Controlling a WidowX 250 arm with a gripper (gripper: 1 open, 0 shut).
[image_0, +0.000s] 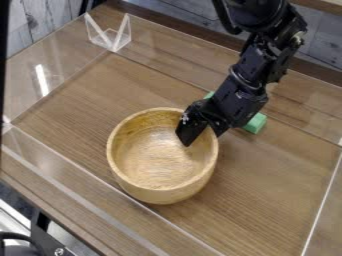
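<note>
A pale tan round bowl (155, 161) stands on the wooden table in the lower middle of the camera view. My gripper (201, 124) is at the bowl's upper right rim, its dark fingers low at or just over the rim. Whether they hold the rim or anything else is hidden. Behind the gripper, a green object (251, 122) lies on the table to the right of the bowl, partly covered by the arm.
A clear plastic V-shaped stand (110, 32) stands at the back left. The table (60, 120) is clear to the left of the bowl and at the lower right. Its edges show at the left and right.
</note>
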